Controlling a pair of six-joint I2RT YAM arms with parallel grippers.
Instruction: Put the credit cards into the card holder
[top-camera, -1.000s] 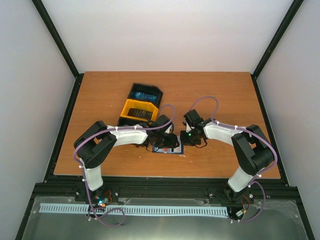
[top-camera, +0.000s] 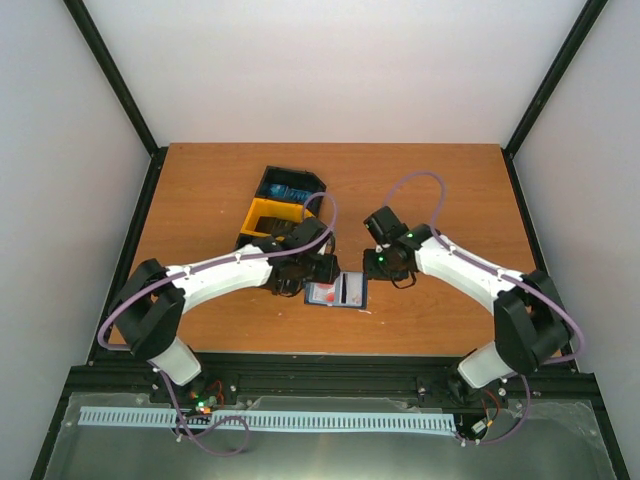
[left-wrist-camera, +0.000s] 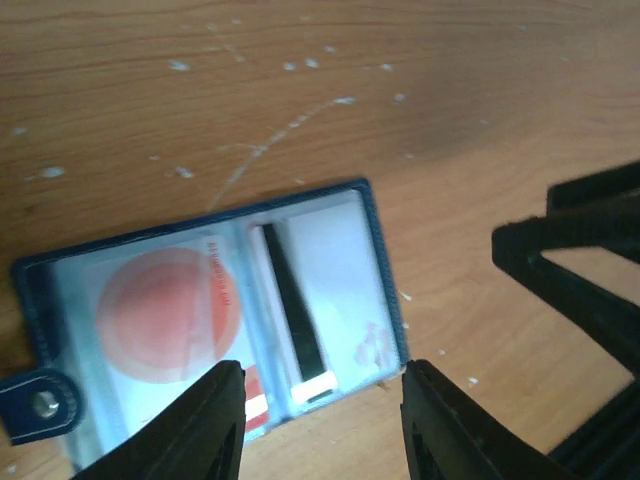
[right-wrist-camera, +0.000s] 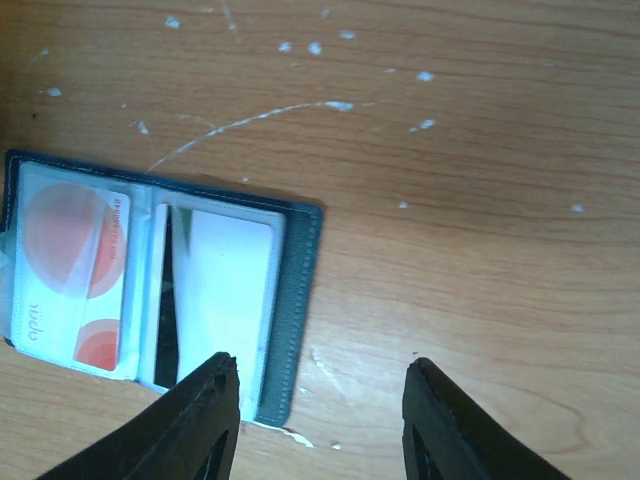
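Observation:
The card holder (top-camera: 350, 290) lies open on the table. In the left wrist view its left pocket shows a red-and-white card (left-wrist-camera: 165, 315); the right pocket (left-wrist-camera: 340, 280) holds a pale insert beside a dark strip, also seen in the right wrist view, with the red card (right-wrist-camera: 75, 240) on the left. My left gripper hangs over the holder, fingers apart, nothing between them. My right gripper is open and empty over the holder's right edge and bare wood.
Behind the left arm stand a black box (top-camera: 290, 173) and a yellow box (top-camera: 258, 210) with dark contents. The table at the right is mostly clear.
My left gripper has pulled back to the left, uncovering more of the holder. My right gripper has risen and shifted, the arm reaching from the table's front toward further back.

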